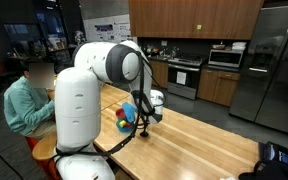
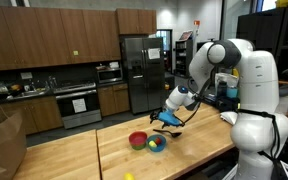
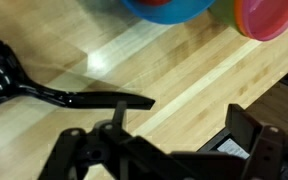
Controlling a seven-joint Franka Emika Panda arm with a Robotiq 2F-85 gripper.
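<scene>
My gripper is open in the wrist view, its dark fingers apart with nothing held between them. On the wood at left lies a black utensil (image 3: 79, 97), its rounded end cut off by the frame and its flat tip pointing toward my left finger, apart from it. Part of a blue bowl (image 3: 172, 10) shows at the top edge, with something red inside. Exterior view 2 has this blue bowl (image 2: 158, 146) beside a red bowl (image 2: 138, 141), and the black utensil (image 2: 171, 133) lying close to my gripper.
A small yellow thing (image 2: 129, 176) lies at the near table edge. Much of the wooden tabletop (image 1: 189, 145) to the right is bare in exterior view 1. A person (image 1: 29, 105) sits at the left, and a dark object (image 1: 276, 160) stands at the table's right end.
</scene>
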